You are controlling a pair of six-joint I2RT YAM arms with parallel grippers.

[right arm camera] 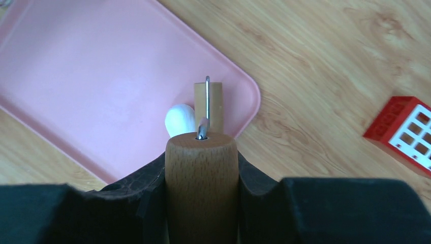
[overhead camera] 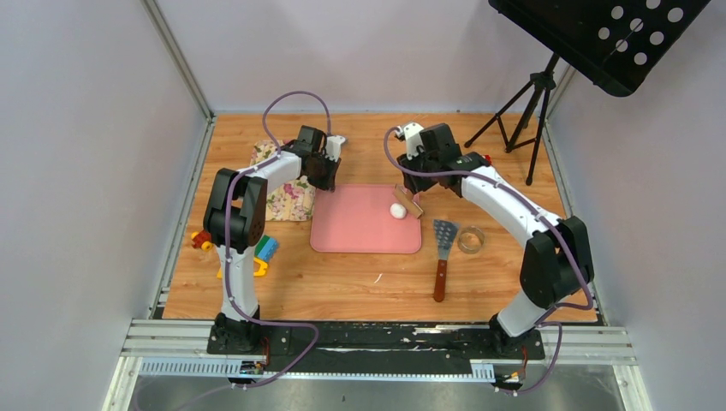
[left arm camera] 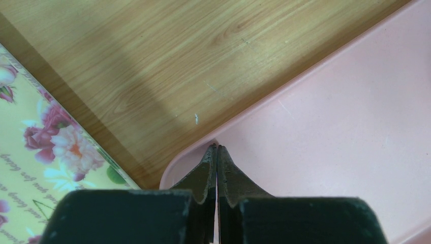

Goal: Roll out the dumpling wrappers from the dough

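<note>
The pink tray (overhead camera: 351,223) carries the white dough ball (overhead camera: 398,211) near its right end, with the wooden rolling pin (overhead camera: 408,202) beside it. In the right wrist view, my right gripper (overhead camera: 409,178) is closed around the pin's handle (right arm camera: 201,188), the pin reaching down over the tray by the dough (right arm camera: 179,120). My left gripper is shut, nothing between its fingers, at the tray's back-left corner.
A floral mat (overhead camera: 289,203) lies left of the tray. The metal spatula (overhead camera: 441,270) and glass ring (overhead camera: 471,241) lie right of it, a red brick (right arm camera: 386,124) beyond. A black stand (overhead camera: 537,111) occupies the back right.
</note>
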